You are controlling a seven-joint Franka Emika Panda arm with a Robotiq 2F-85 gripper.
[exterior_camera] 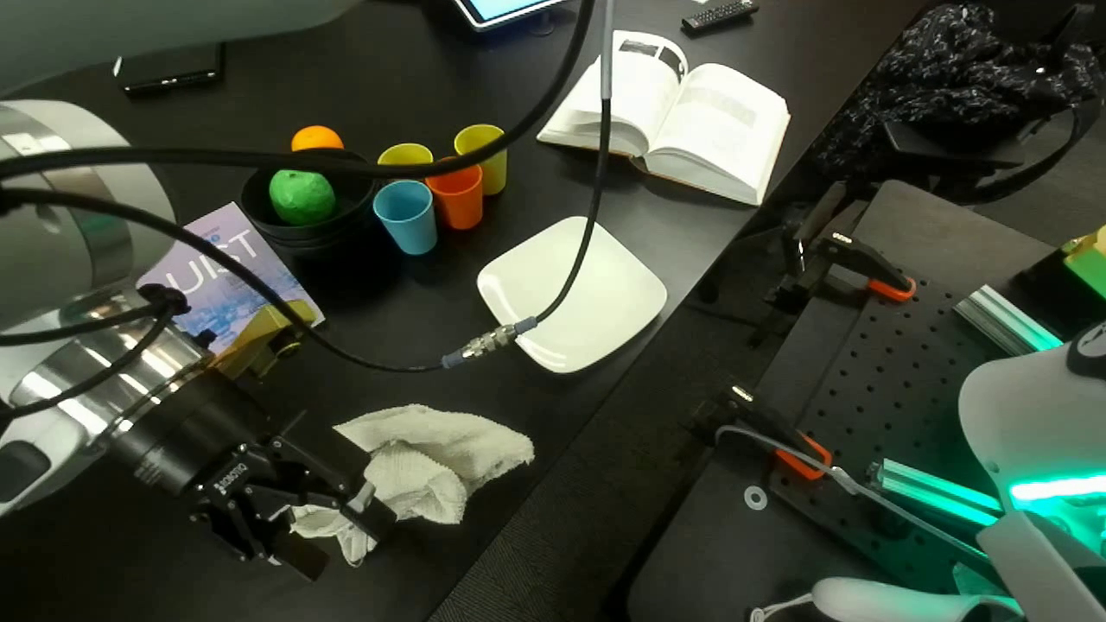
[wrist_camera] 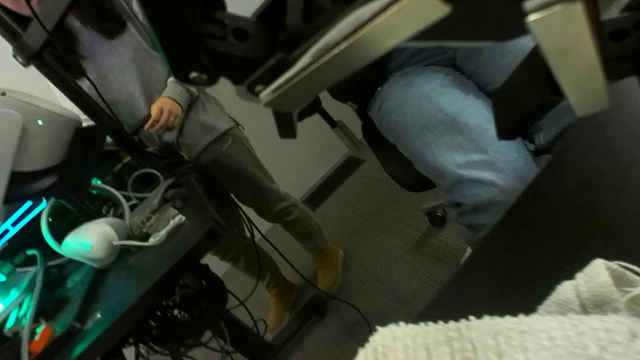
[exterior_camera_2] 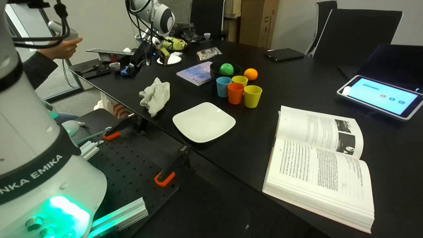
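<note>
A crumpled whitish cloth (exterior_camera: 446, 456) lies on the black table; the gripper covers part of it in exterior view 1. It also shows as a heap (exterior_camera_2: 155, 96) near the table edge in exterior view 2, and its nearest folds (wrist_camera: 510, 339) fill the lower right of the wrist view. My gripper (exterior_camera: 337, 534) stands over the cloth's left end in exterior view 1, its fingers spread apart. In the wrist view the open gripper has a wide gap, with a person's jeans, a chair and the floor visible beyond it.
A white square plate (exterior_camera: 575, 295), several cups, including a blue one (exterior_camera: 406, 216), and a black bowl (exterior_camera: 311, 233) holding a green fruit stand beyond the cloth. An open book (exterior_camera: 684, 114) lies farther along. People are near the table; a cable hangs over the plate.
</note>
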